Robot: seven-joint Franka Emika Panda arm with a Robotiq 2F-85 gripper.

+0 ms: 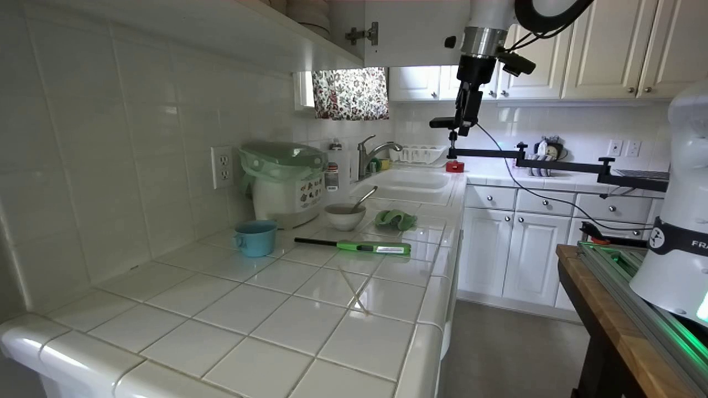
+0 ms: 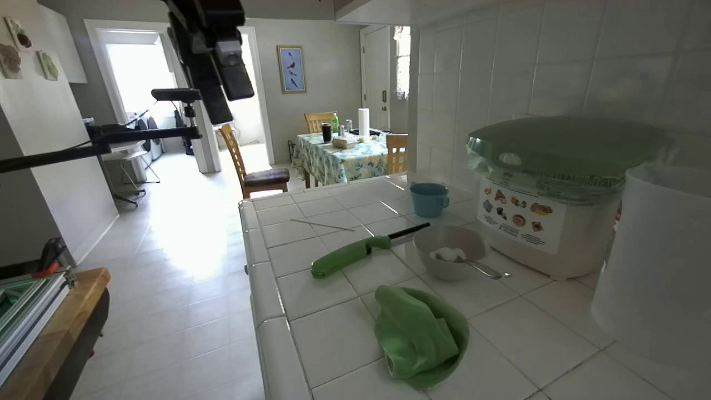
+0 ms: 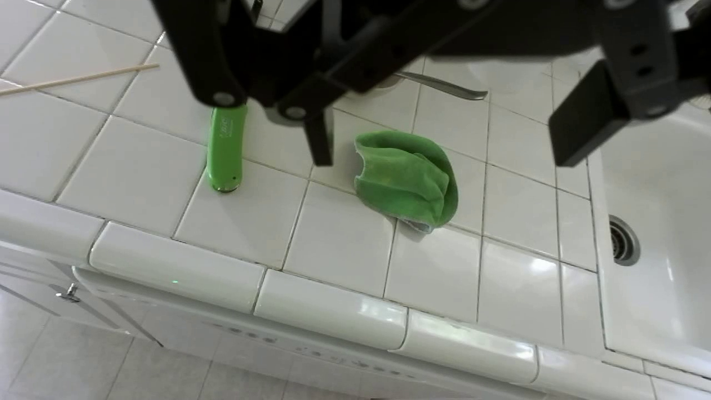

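High above the counter, my gripper is open, its two fingers wide apart with nothing between them. On the tiles below lies a crumpled green cloth, partly cupped in a green dish or fold; I cannot tell which. Left of it in the wrist view is a green lighter with a long black nozzle. A pale bowl holds a metal spoon and something white. Near the wall stands a blue cup. A thin wooden stick rests flat on the tiles.
A white bin with a green lid stands against the tiled wall, a white sink beyond the cloth. A cabinet door hangs open above the counter. The counter's near end is clear.
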